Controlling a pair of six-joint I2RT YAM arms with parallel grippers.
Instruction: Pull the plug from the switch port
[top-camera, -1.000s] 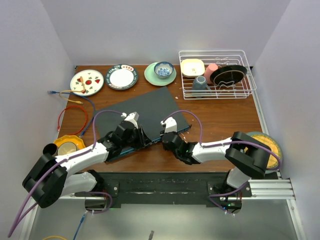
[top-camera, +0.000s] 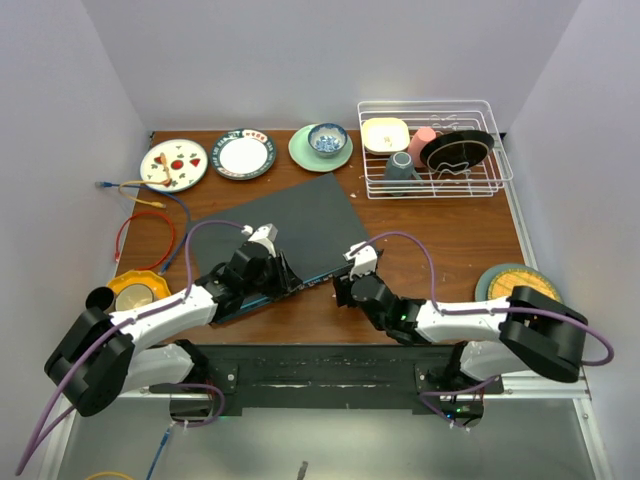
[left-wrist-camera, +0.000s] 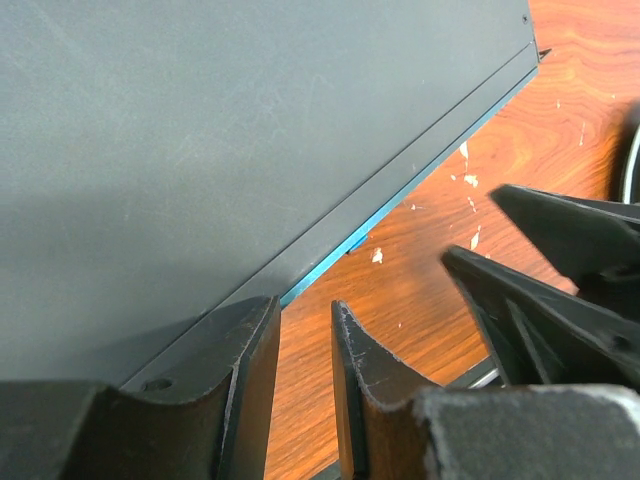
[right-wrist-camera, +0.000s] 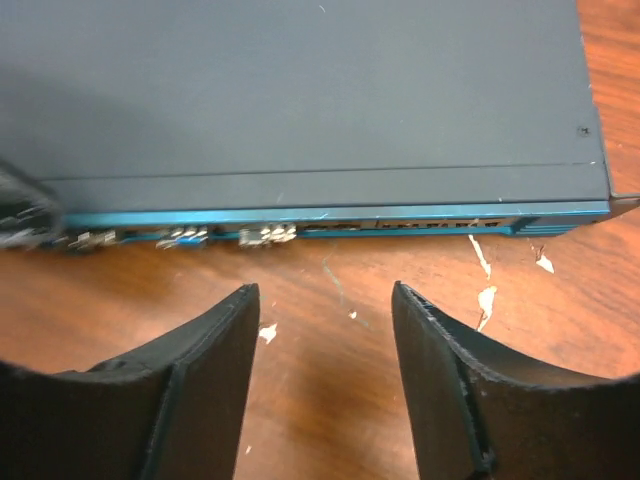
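A dark grey switch (top-camera: 290, 220) lies on the wooden table, its blue-edged port front (right-wrist-camera: 400, 220) facing the near side, with several small connectors along it in the right wrist view. My left gripper rests at the switch's front edge; in its wrist view the left finger overlaps the edge, and what is between the fingers is hard to see. My right gripper is just in front of the port row, part open, with only bare wood between its fingers.
Plates (top-camera: 244, 145), a bowl and a white dish rack (top-camera: 435, 185) line the back. Red and blue cables lie at left, near a yellow dish (top-camera: 152, 282). A pie plate (top-camera: 520, 280) sits at right.
My right gripper and arm have moved right and toward the near side, away from the middle of the switch's front. The left arm and the switch look unmoved.
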